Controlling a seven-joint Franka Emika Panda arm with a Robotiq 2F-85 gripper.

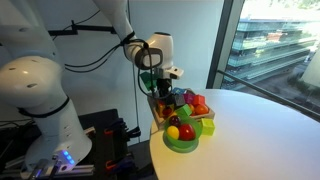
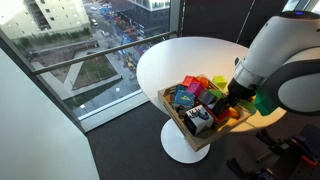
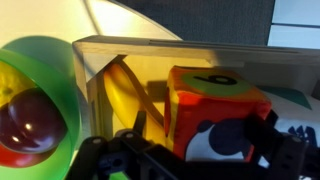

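Note:
My gripper is open, its dark fingers standing apart at the left and right of a red-orange block [image 3: 205, 85] in the wrist view. This block carries a dark numeral on top and a black-and-white pattern on the side. It lies in a wooden box [image 3: 150, 47] with a yellow, banana-like item [image 3: 124, 98] to its left. In the first exterior view the gripper [image 1: 168, 104] points down into the near left part of the box. Whether the fingers touch the block cannot be told.
Beside the box on the white table [image 1: 250, 145] stands a green bowl [image 1: 182, 148] with red and yellow fruit. A yellow-green block [image 1: 208, 127] sits to the bowl's right. Several coloured boxes crowd the wooden box [image 2: 172, 111]. The table's right side is clear.

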